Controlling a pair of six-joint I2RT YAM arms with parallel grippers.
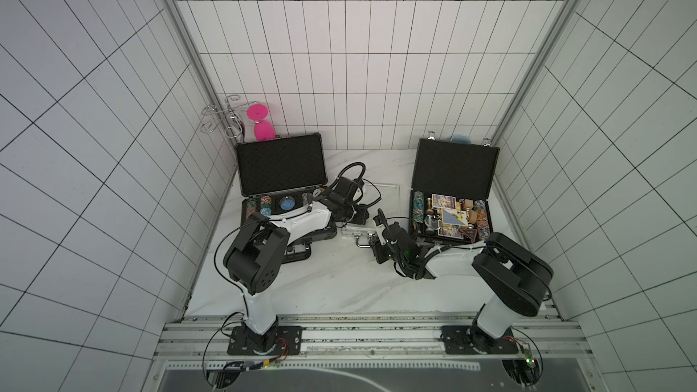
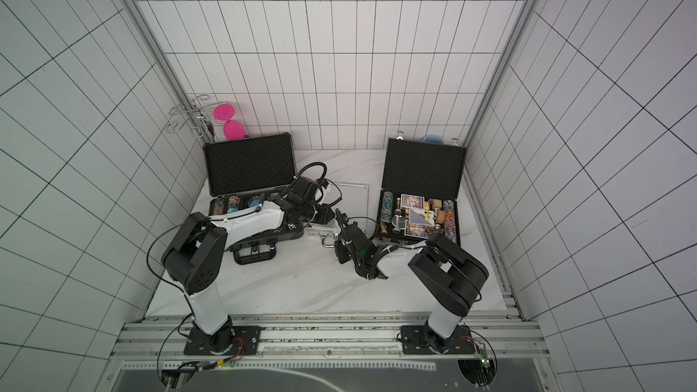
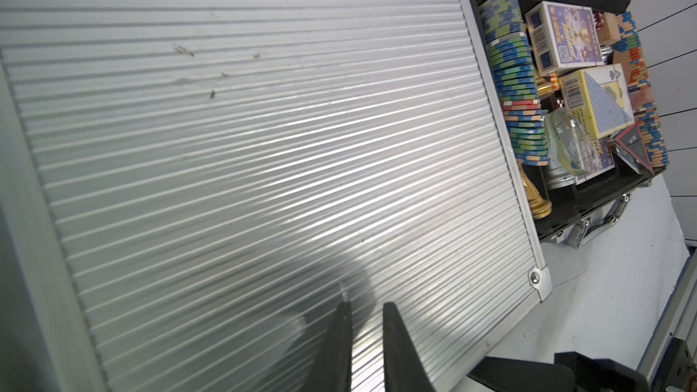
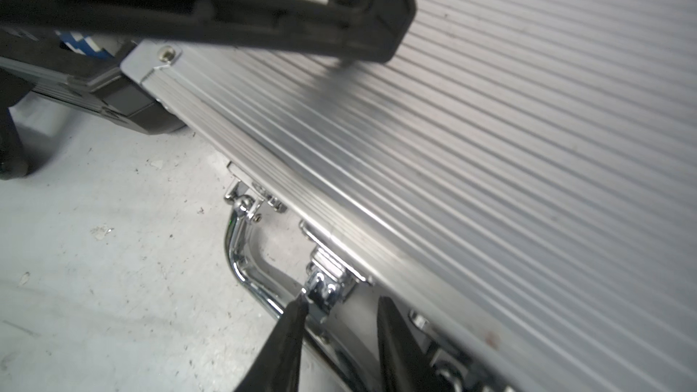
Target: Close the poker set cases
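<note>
The silver case (image 3: pixel 276 138) lies in the middle with its ribbed lid down, flanked by two black cases standing open. Over the lid's front part is my left gripper, shut to a narrow gap with nothing visible between its fingers. At the silver case's front edge, my right gripper stands part open. Below its fingertips show a chrome latch (image 4: pixel 326 276) and the curved handle (image 4: pixel 250 283); neither appears held. Upright lids belong to the left black case (image 1: pixel 281 163) and the right black case (image 1: pixel 456 167).
Poker chips (image 3: pixel 515 65) and card boxes (image 3: pixel 573 32) fill the right black case. A metal stand with pink discs (image 1: pixel 257 111) is at the back left wall. In front of the cases, the white tabletop (image 1: pixel 341 286) is clear.
</note>
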